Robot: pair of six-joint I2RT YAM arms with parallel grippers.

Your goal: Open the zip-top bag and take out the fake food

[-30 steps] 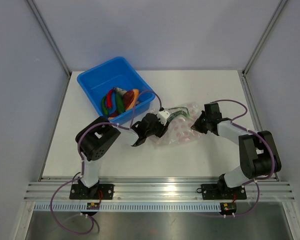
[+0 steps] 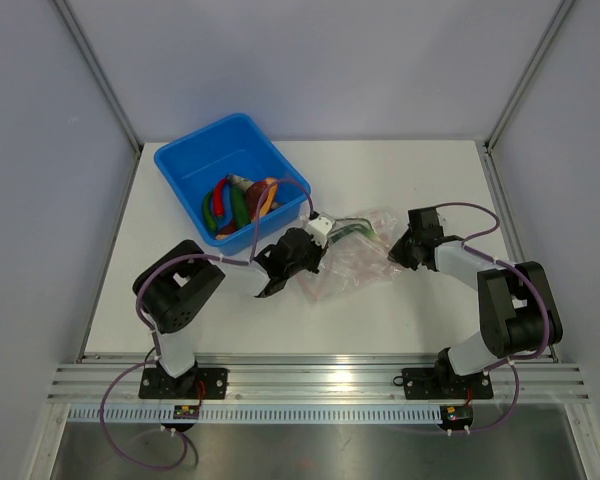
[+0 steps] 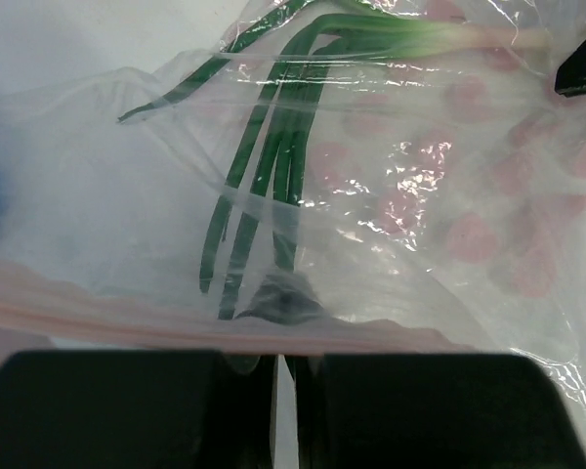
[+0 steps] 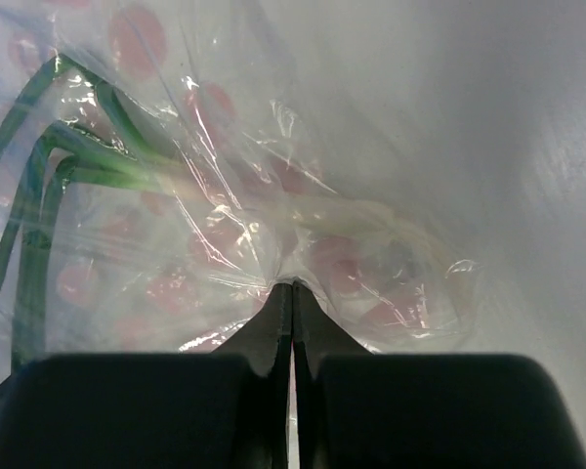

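Observation:
The clear zip top bag (image 2: 350, 270) with pink dots lies in the middle of the table, green onions (image 2: 352, 229) visible inside it. In the left wrist view, my left gripper is shut on the bag at its pink zip edge (image 3: 127, 322); the onion leaves run toward it. In the right wrist view, my right gripper is shut at the bag's right part, with the film puckered round its tips beside the pale onion ends.
A blue bin (image 2: 223, 131) holding several fake vegetables stands at the back left, close behind my left gripper. The table (image 2: 420, 170) is free behind and in front of the bag.
My left gripper has moved a little toward the left with the bag's edge. The right gripper has barely moved.

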